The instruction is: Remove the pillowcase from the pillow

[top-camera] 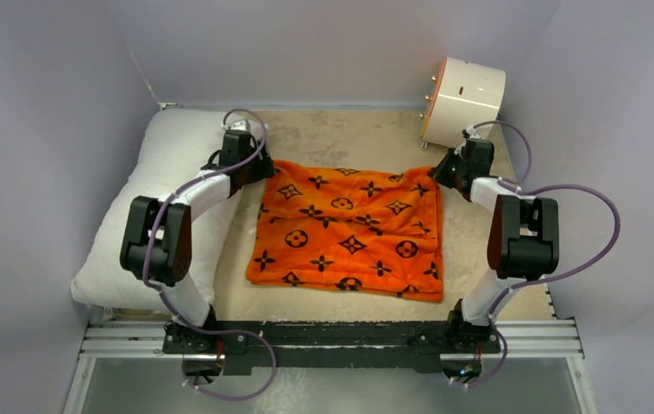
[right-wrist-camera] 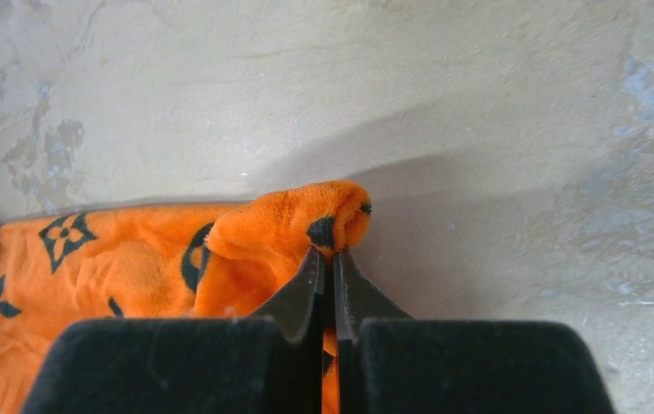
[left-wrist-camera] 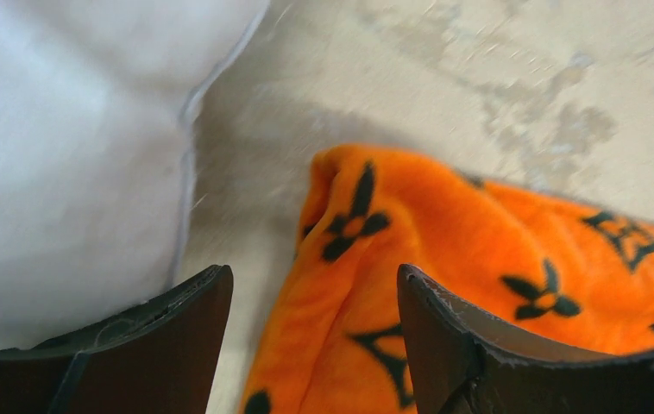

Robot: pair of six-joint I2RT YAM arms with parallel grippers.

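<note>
The orange pillowcase (top-camera: 349, 233) with dark motifs lies spread on the table, separate from the white pillow (top-camera: 164, 172) at the left. At its far right corner my right gripper is shut, with a bunched fold of orange cloth pinched between the fingertips. My left gripper stands open over the far left corner. Part of the pillowcase's left edge shows between its fingers, not gripped. The pillow's seamed edge (left-wrist-camera: 187, 147) runs along the left of that view, apart from the cloth.
A white drum-shaped object (top-camera: 468, 95) with an orange face stands behind the right arm. Bare table (top-camera: 341, 138) lies beyond the pillowcase, and a narrow bare strip runs along its front. Grey walls enclose the sides and back.
</note>
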